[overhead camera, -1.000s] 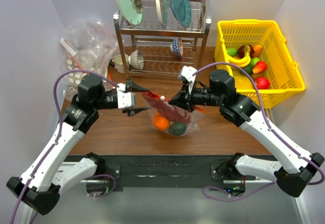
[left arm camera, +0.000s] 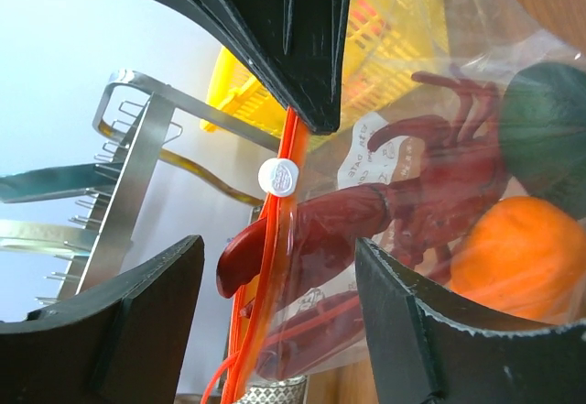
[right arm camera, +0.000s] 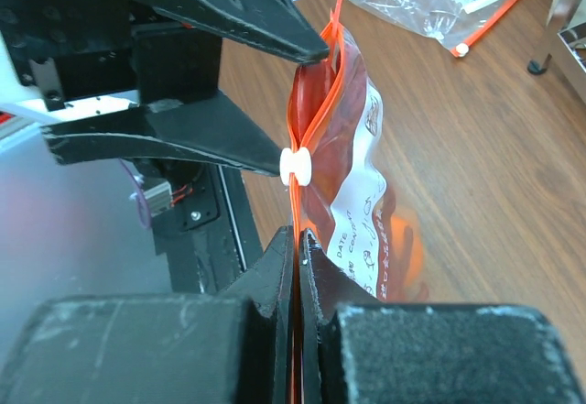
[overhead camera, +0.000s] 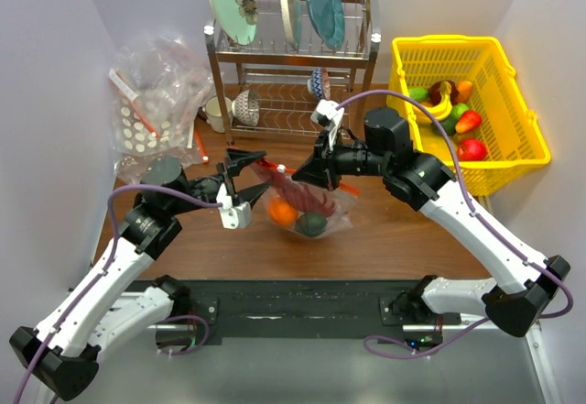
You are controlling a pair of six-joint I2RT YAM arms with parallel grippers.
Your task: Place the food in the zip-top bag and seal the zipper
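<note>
A clear zip bag [overhead camera: 337, 216] hangs above the table with a red lobster [left arm camera: 458, 175], an orange [left arm camera: 517, 256] and a dark green fruit [overhead camera: 311, 224] inside. Its orange zipper strip [left arm camera: 259, 331] carries a white slider [left arm camera: 277, 177]. Beside the slider, my right gripper is shut on the strip. My left gripper is part open, one finger on each side of the strip. In the right wrist view, a left fingertip [right arm camera: 267, 159] is close by the slider [right arm camera: 295, 166]; contact is unclear. Beyond the slider, the bag's mouth gapes, and a red claw pokes at it.
At the back right stands a yellow basket [overhead camera: 526, 161] of food. A dish rack [overhead camera: 218, 83] with plates and cups is behind the bag. More plastic bags [overhead camera: 151, 79] lie at the back left. Bare table [overhead camera: 403, 239] shows at the front right.
My left gripper has turned in the last second. My right gripper and the bag shifted slightly left.
</note>
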